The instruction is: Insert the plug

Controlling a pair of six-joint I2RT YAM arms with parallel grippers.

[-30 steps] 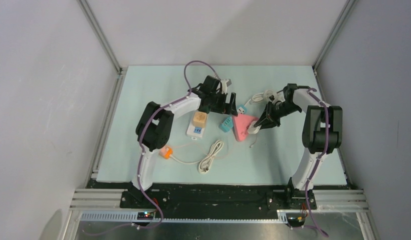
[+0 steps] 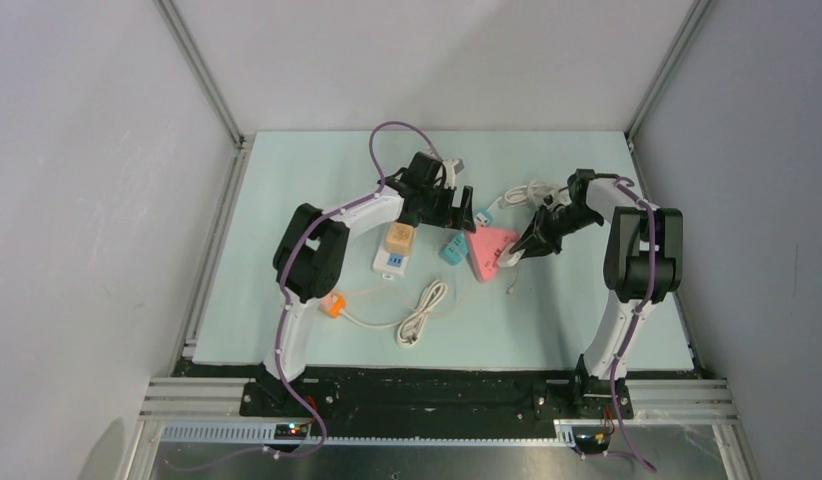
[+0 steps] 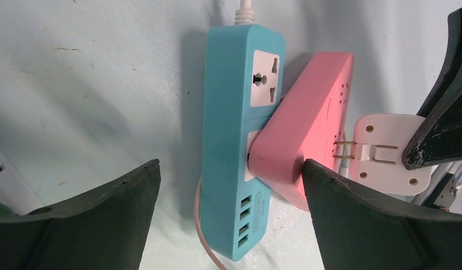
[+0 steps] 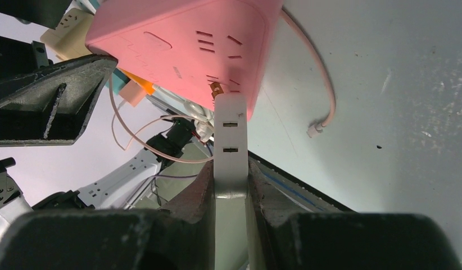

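Note:
A white plug (image 4: pixel 230 126) sits between the fingers of my right gripper, which is shut on it. Its metal prongs (image 3: pixel 345 149) point at the slotted face of the pink triangular power strip (image 2: pixel 490 250). In the left wrist view much of the prongs' length shows outside the slots; whether their tips have entered cannot be told. My left gripper stands open, its right fingertip (image 3: pixel 316 174) against or just beside the pink strip's corner. Between its fingers nothing is gripped. The blue power strip (image 3: pixel 226 129) lies behind the pink one, touching it.
A white power strip (image 2: pixel 388 267) with a tan block (image 2: pixel 399 238) on it lies to the left. An orange-ended socket (image 2: pixel 332 303) and a bundled white cable (image 2: pixel 422 312) are nearer the front. A thin pink cable (image 4: pixel 318 59) trails beside the pink strip. The right front table is clear.
The white plug and right gripper have shifted very slightly at the pink strip. The small loose cable end beside it has moved a little to the right. The left arm stays almost still.

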